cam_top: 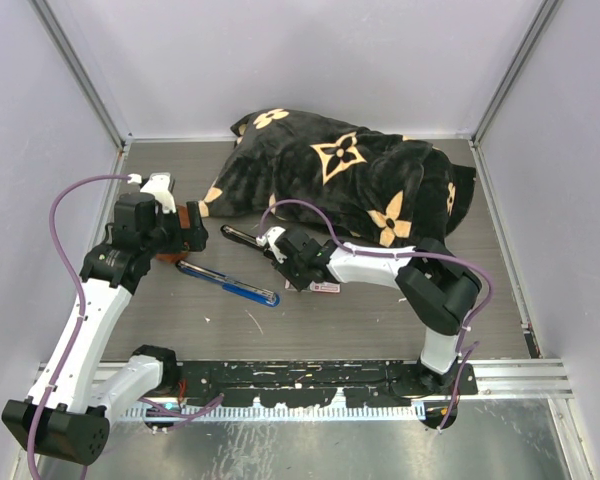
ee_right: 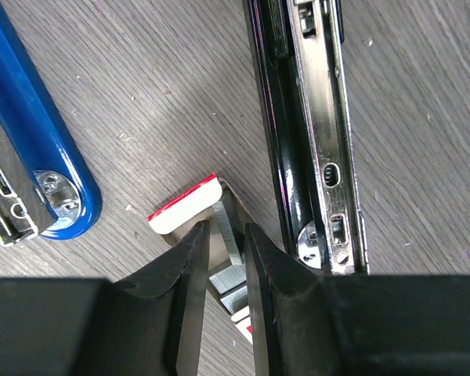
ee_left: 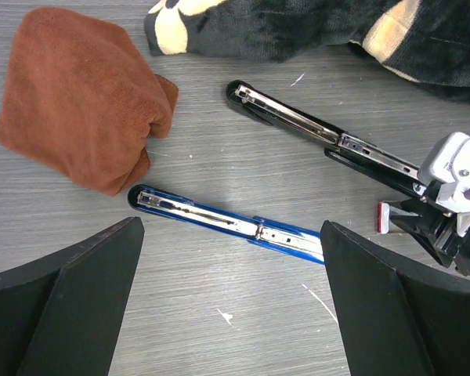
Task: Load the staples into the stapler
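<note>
In the right wrist view a small white-and-red staple box (ee_right: 186, 207) lies open on the table, several grey staple strips (ee_right: 229, 276) inside. One staple strip (ee_right: 229, 232) stands tilted against the others. My right gripper reaches down over the box, its fingers apart on either side of that strip; whether either touches it I cannot tell. The black stapler (ee_left: 298, 121) lies opened out beside the box, the blue stapler (ee_left: 213, 220) likewise, their metal channels showing. High over the table's left side, my left gripper (cam_top: 193, 227) is open and empty.
A brown cloth (ee_left: 82, 102) lies beneath the left arm. A dark patterned blanket (cam_top: 330, 175) covers the back of the table (cam_top: 170, 330). Bare surface lies in front of the blue stapler and at the right.
</note>
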